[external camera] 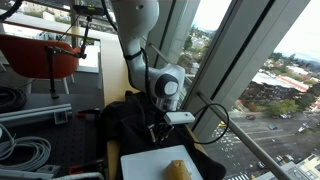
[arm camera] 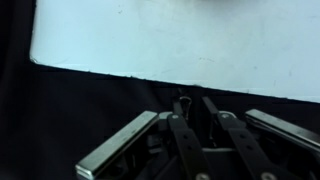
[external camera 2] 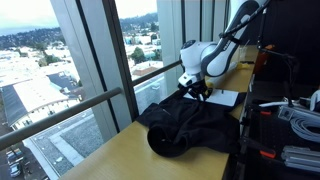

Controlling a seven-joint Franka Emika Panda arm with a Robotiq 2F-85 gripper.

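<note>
Dark cloth (external camera 2: 190, 122) lies bunched on the wooden table, with a white board (external camera: 146, 167) beside it. On the board rests a yellowish-brown object (external camera: 180, 162). My gripper points down at the dark cloth, just off the edge of the white board (arm camera: 130, 40). In the wrist view, its narrow fingers (arm camera: 185, 130) stand close together with a small dark gap; whether cloth is caught there is too dark to see. From the second exterior view, the gripper (external camera 2: 201, 96) is low at the far end of the cloth.
A dark rounded shape (external camera 2: 168, 143) sits at the cloth's near edge. Bare wooden table (external camera 2: 120, 158) shows in front of it. Windows and a metal rail (external camera 2: 65, 115) run along one side; coiled cables (external camera: 25, 150) lie on the other.
</note>
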